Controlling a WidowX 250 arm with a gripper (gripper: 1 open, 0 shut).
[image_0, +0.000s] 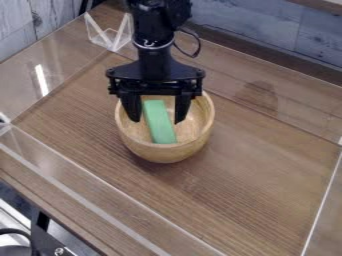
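A round wooden bowl (167, 152) stands near the middle of the camera view, with a long green object (159, 122) lying in it. My black gripper (158, 108) hangs over the bowl from the top, its two fingers spread open on either side, the green object between and below them. Whether either finger touches the green object or the bowl is hard to tell.
Bare wooden table (254, 180) surrounds the bowl, widest to the right. A pale wall runs along the back left. Clear plastic pieces stand at the left edge and upper left.
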